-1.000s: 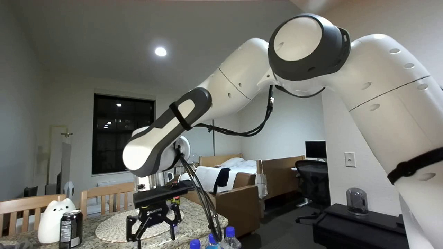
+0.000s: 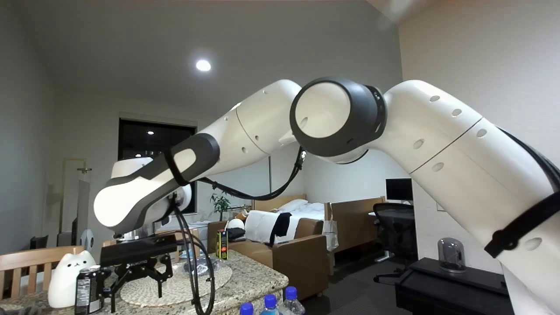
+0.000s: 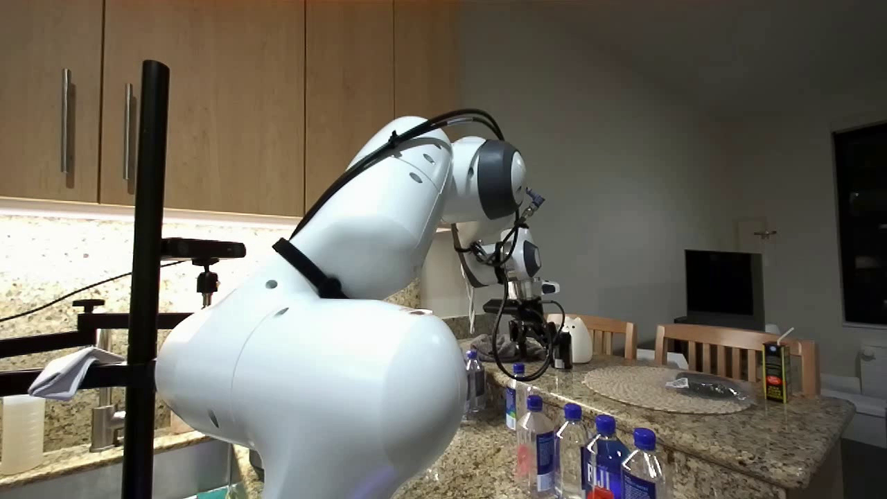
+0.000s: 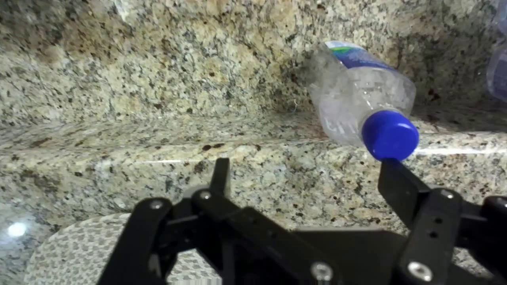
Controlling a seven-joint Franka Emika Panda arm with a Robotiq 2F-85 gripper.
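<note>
My gripper stands open, with bare granite showing between its fingertips. In the wrist view, the right fingertip overlaps the edge of the blue cap of a clear bottle (image 4: 363, 102); whether they touch I cannot tell. From exterior view 1, the gripper (image 2: 136, 296) hangs at the left over the counter, close to a black can (image 2: 83, 294) and partly in front of it. Beside the can stands a white cat-shaped figure (image 2: 67, 281). Exterior view 2 has the gripper (image 3: 532, 353) far off behind cables, near the same can and figure.
A round woven mat (image 3: 615, 384) bears a dark packet (image 3: 707, 385). A yellow-and-black carton (image 3: 775, 373) stands at the counter's far end. Several blue-capped bottles (image 3: 571, 453) line the lower counter below the raised granite ledge (image 4: 266, 142). Loose cables hang beside the gripper.
The arm has swung left in exterior view 1, taking the open gripper from in front of the mat towards the can. The elbow has moved left and lower. The can and figure have stayed put.
</note>
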